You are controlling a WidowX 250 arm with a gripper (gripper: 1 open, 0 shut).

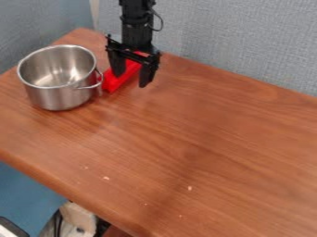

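A red object (118, 80) lies on the wooden table at the back left, right beside a steel pot (59, 78). My black gripper (132, 67) is down over the red object, open, with its fingers to either side; whether they touch it I cannot tell. The red object is partly hidden behind the gripper.
The wooden table (210, 157) is bare across its middle, front and right. A textured wall stands behind it. Below the front left edge some equipment shows on a blue floor.
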